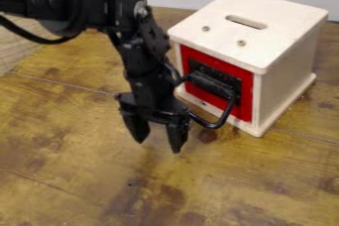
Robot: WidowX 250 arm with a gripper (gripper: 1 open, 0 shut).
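A white box (272,32) stands at the back right, with a slot and two round fittings on top and a red front panel (196,58) holding a black insert. My black gripper (155,136) hangs low over the wooden floor just left of and in front of the box, fingers pointing down and apart, with nothing visible between them. A black handle loops from the insert in front of the red panel.
The wooden surface (93,180) is clear in front and to the left. A pale wall shows behind the box at the top right.
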